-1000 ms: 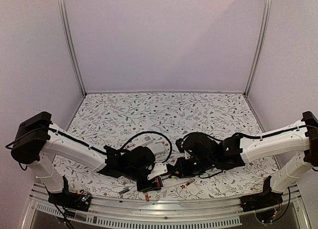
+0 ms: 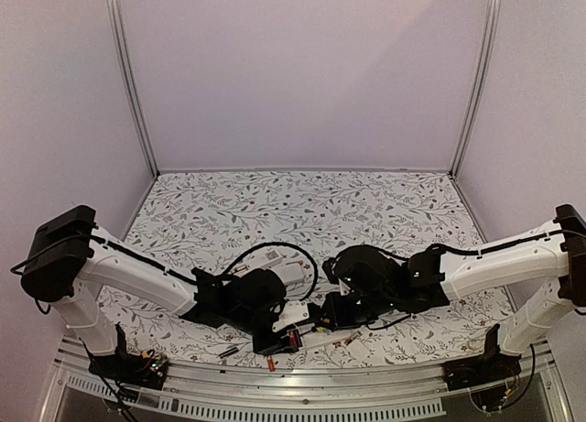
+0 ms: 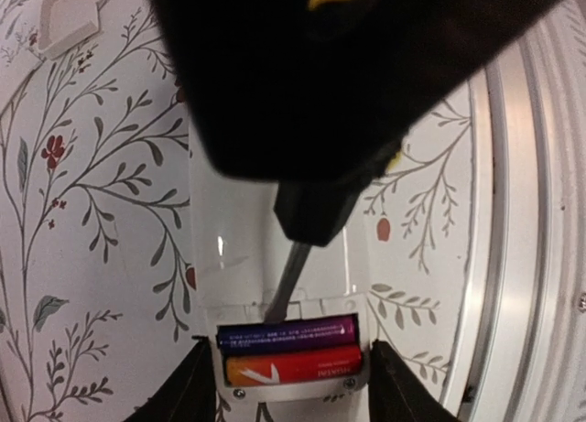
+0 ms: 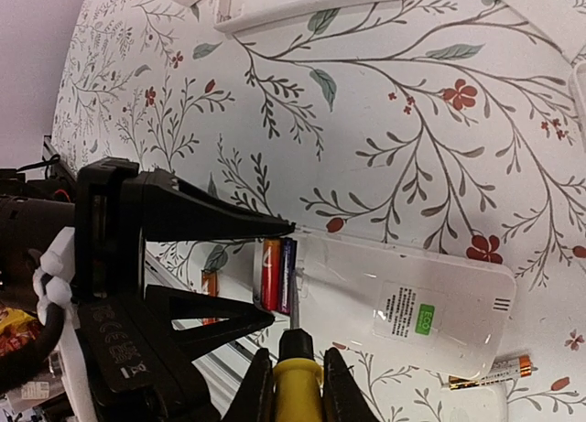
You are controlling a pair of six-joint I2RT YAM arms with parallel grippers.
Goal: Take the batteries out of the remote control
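A white remote (image 4: 403,312) lies with its battery bay exposed, holding a red battery (image 4: 270,275) and a purple battery (image 3: 284,333) side by side. My left gripper is shut on the remote's bay end, one finger on each side. My right gripper is shut on a yellow-handled screwdriver-like tool (image 4: 298,399); its thin metal tip reaches down to the edge of the purple battery. In the top view both grippers meet at the front centre, largely hidden by their own housings.
Loose batteries (image 4: 490,372) lie near the remote, another (image 4: 209,285) beside the left gripper. White plastic pieces (image 4: 311,5) lie farther back. The metal front rail (image 3: 504,257) runs close by. The back of the table is clear.
The left arm looks unmoved.
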